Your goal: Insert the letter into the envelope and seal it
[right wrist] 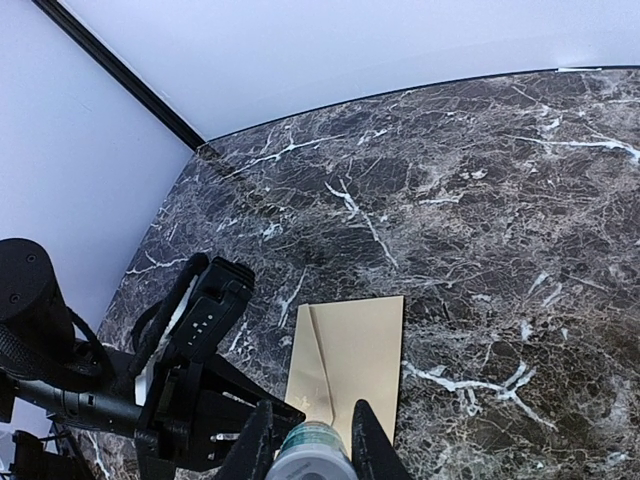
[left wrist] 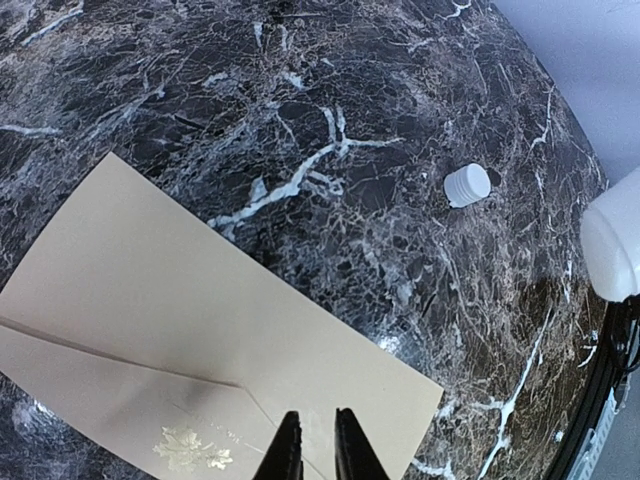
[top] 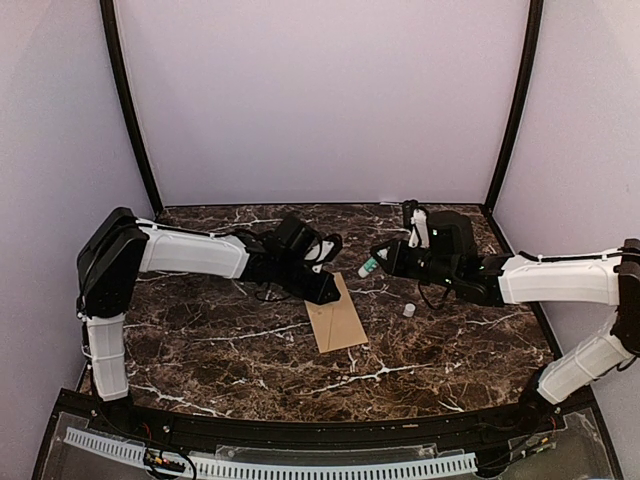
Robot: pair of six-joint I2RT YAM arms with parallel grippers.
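The tan envelope (top: pixel 342 325) lies on the table; its folded flap (left wrist: pixel 90 390), with a pale patch near its edge, is seen in the left wrist view. No separate letter shows. My left gripper (top: pixel 326 298) hovers low over or touches the envelope's upper part, fingertips close together. A narrow gap shows between its fingers, and whether they pinch paper is unclear. To the right, my right gripper (top: pixel 378 257) is shut on an uncapped-looking green and white glue bottle (top: pixel 369 267), tilted above the table. That bottle (right wrist: pixel 312 462) appears between the fingers in the right wrist view.
A small white cap (top: pixel 409 310) stands on the marble table (top: pixel 220 370), right of the envelope. Another look at the cap (left wrist: pixel 467 186) shows its ridged side. The table's front and left areas are clear.
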